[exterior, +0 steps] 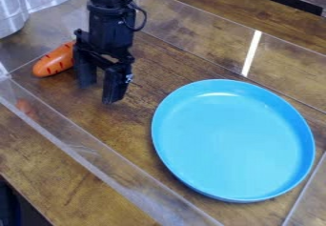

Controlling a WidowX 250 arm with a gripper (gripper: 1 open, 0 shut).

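Observation:
My black gripper [102, 76] is low over the wooden table at the upper left, its two fingers spread apart and open. An orange toy carrot [55, 60] lies just left of it, partly behind the gripper; whether they touch is unclear. A large blue plate [234, 136] fills the right side of the table, apart from the gripper.
A clear plastic edge [79, 146] runs along the lower left. A white crinkled object [15, 6] is at the top left corner. Bare wood is free at the back and between the gripper and plate.

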